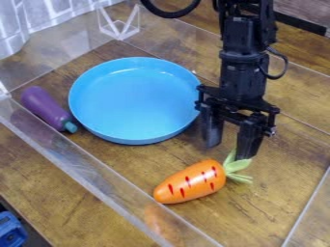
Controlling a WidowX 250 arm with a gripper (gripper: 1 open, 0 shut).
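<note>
A black robot arm comes down from the top of the camera view to its gripper [231, 137], which hangs low over the wooden surface with its two dark fingers apart, open, and nothing visible between them. Just in front of it lies an orange toy carrot [191, 182] with pale green leaves, the leaves close to the right finger. To the gripper's left sits a blue round plate [134, 99], its right edge close to the gripper.
A purple toy eggplant [46, 108] lies left of the plate. Clear walls edge the left, with a white wire object [119, 19] behind and a blue item [10, 230] in the lower left corner. Bare wood [277, 193] is free at the right.
</note>
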